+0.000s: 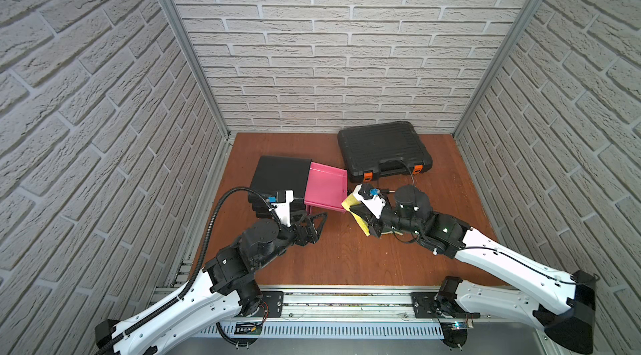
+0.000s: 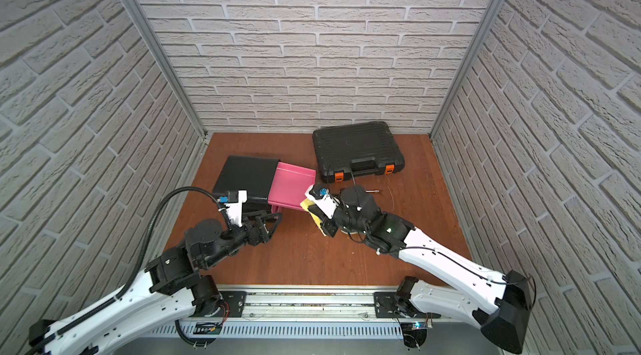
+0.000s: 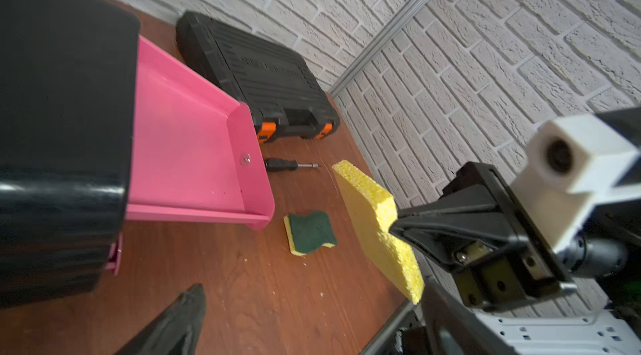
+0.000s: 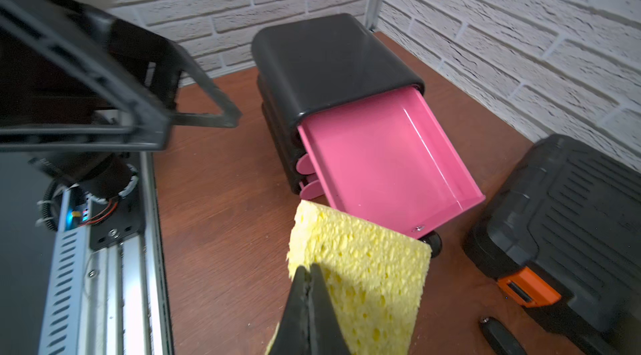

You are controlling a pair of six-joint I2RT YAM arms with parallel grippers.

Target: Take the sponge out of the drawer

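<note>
Pinched at one edge, a yellow sponge is held up by my right gripper. In the left wrist view the yellow sponge hangs in the air to the right of the pink drawer, clear of its front wall. The drawer is pulled out of the black cabinet, and its visible floor is bare. My left gripper stands open in front of the cabinet, its fingers wide apart and empty.
A second sponge, green and yellow, lies on the wooden table right of the drawer. Behind it are a screwdriver and a black case with orange latches. The table's front middle is clear.
</note>
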